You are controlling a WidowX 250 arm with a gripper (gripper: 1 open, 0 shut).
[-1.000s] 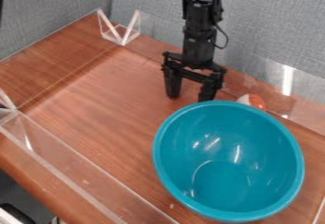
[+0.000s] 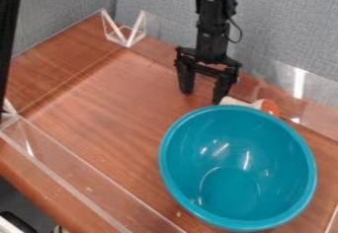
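My black gripper [image 2: 205, 80] hangs low over the wooden table at the back, just behind a large teal bowl [image 2: 238, 166]. Its fingers stand apart, open. Close by its right finger, partly hidden behind the bowl's rim, lies a small pale object [image 2: 238, 103] with an orange-red round part [image 2: 270, 108] at its right end; whether the finger touches it is unclear.
A white wire-like stand [image 2: 125, 32] is at the back left corner. Clear plastic edging runs along the back and front left of the table [image 2: 99, 104]. A grey wall rises behind. The table's left and middle are bare.
My gripper has shifted slightly; the bowl looks unchanged.
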